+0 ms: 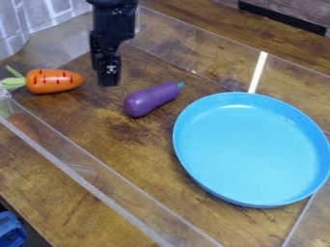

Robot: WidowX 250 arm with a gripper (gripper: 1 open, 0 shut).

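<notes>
My black gripper (108,64) hangs at the top left above the table, between a toy carrot and a toy eggplant; whether its fingers are open or shut is hard to make out. The orange carrot (54,81) with green leaves lies left of it. The purple eggplant (152,99) lies lower right of the gripper, apart from it. A large blue plate (250,150) takes up the right side.
Bare wooden table (129,174) fills the lower middle. A blue object (8,231) is at the bottom-left edge. Clear plastic panels or edges run along the left.
</notes>
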